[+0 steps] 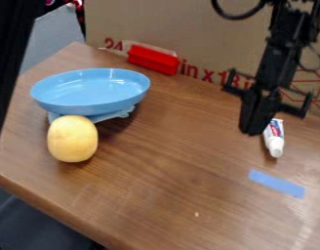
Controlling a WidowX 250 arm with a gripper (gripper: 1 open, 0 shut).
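Note:
My black gripper [254, 125] hangs over the right side of the wooden table, low and just left of a white toothpaste tube [275, 143], partly in front of its upper end. The gripper looks shut, with nothing visible between its fingers. A blue plate or shallow bowl [91, 88] sits at the left on a light blue support. A yellow round object [71, 140], like a potato or fruit, lies in front of it.
A red box [152, 59] stands at the back against a cardboard panel [189, 34]. A strip of blue tape [277, 184] is on the table at the right. The middle and front of the table are clear.

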